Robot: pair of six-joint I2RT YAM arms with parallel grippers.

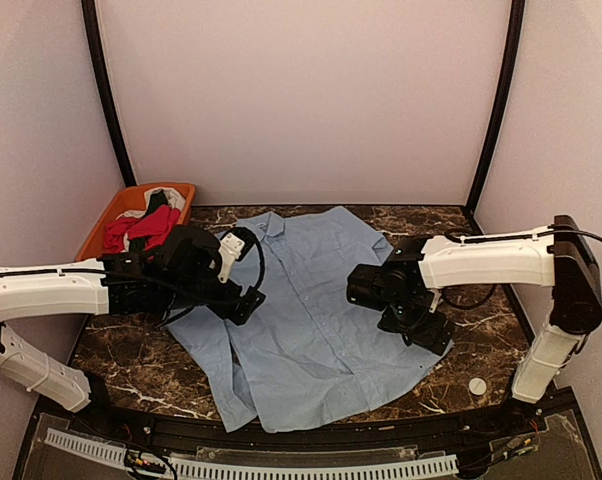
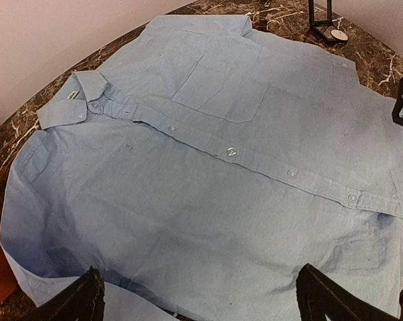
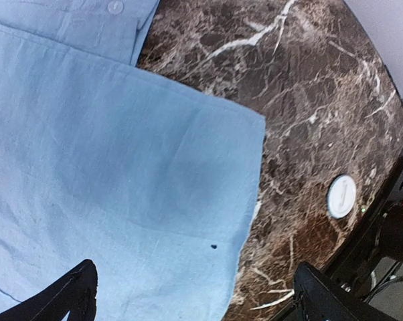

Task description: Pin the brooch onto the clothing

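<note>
A light blue button shirt [image 1: 311, 300] [image 2: 188, 174] [image 3: 108, 167] lies spread on the dark marble table, collar at the back. My left gripper [image 1: 243, 305] hangs open over the shirt's left side. My right gripper [image 1: 426, 335] is open above the shirt's lower right, nothing between its fingers. A small white round disc [image 1: 477, 386] [image 3: 341, 195] lies on the table beside the shirt at the front right; whether it is the brooch I cannot tell. The left wrist view also shows a black stand with a white disc [image 2: 339, 35] at the back.
An orange bin [image 1: 106, 218] with red, white and dark cloth stands at the back left. Bare marble [image 1: 481, 310] lies right of the shirt. Walls close the sides and back.
</note>
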